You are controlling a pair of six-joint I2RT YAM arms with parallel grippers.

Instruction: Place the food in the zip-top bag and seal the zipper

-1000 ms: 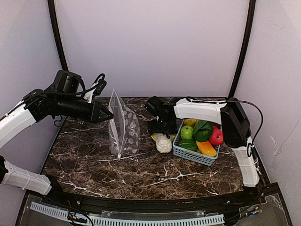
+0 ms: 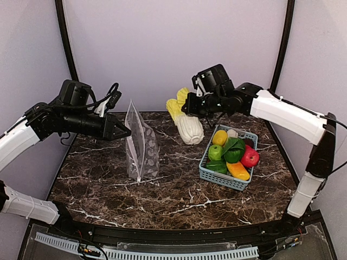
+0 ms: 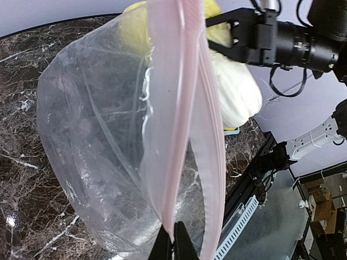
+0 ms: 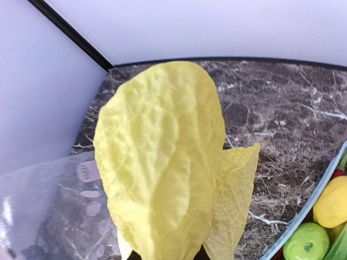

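Observation:
The clear zip top bag stands on the dark marble table, its rim pinched by my left gripper, which is shut on it; the left wrist view shows the pinkish zipper strip rising from the fingers. My right gripper is shut on a napa cabbage with white base and yellow leaves, raised to the right of the bag. The leaves fill the middle of the right wrist view, hiding most of the fingers.
A blue basket of food, including a green apple, a yellow lemon, a red fruit and leafy greens, sits right of centre. The front and left of the table are clear.
My right gripper has lifted the cabbage up from the table, its arm swinging higher and turning. The left gripper has stayed in place at the bag.

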